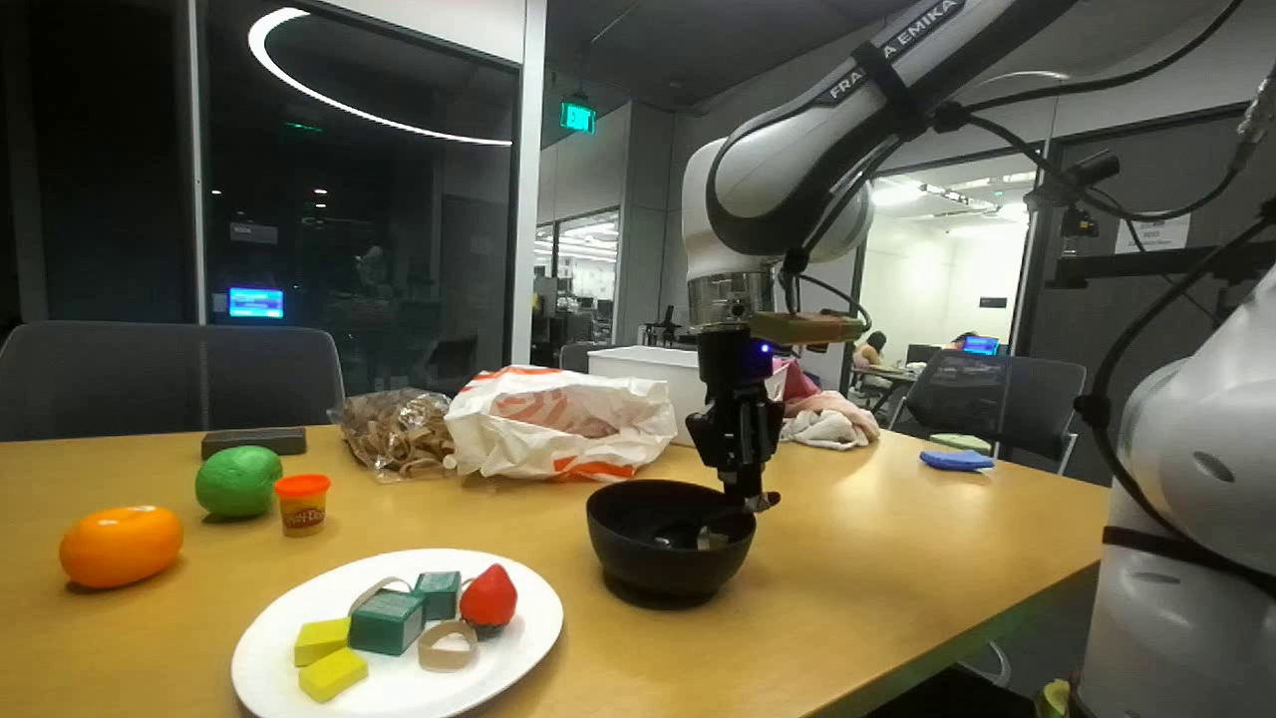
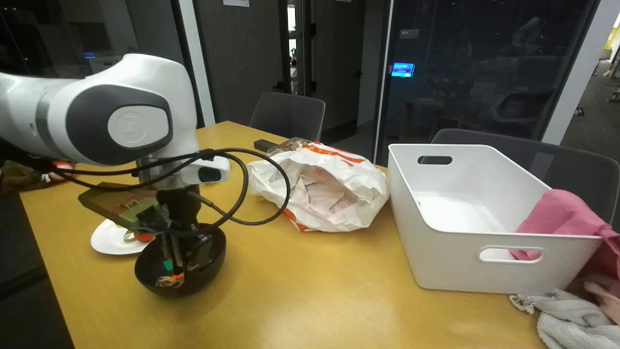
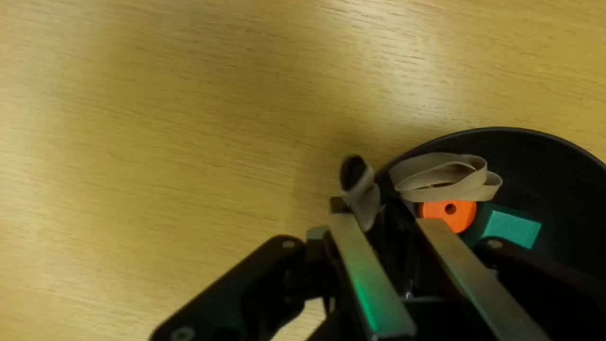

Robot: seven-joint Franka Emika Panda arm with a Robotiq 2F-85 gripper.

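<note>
A black bowl (image 1: 652, 574) sits level on the table, near the white plate. At its rim on the robot's side stands my gripper (image 1: 738, 520), pointing down. In the wrist view the two fingers of my gripper are apart, one outside the bowl and the other inside, with the rim passing between them. A beige, band-like piece (image 3: 363, 199) is at the outer fingertip. Inside the bowl lie beige rubber bands (image 3: 449, 179), an orange round piece (image 3: 451, 212) and a teal block (image 3: 512, 228).
The white plate (image 1: 263, 652) carries blocks, bands and a strawberry. An orange fruit (image 1: 120, 546), a green fruit (image 1: 237, 483) and a Play-Doh tub (image 1: 303, 505) stand left. A plastic bag (image 2: 331, 192) and a white bin (image 2: 459, 261) are farther back.
</note>
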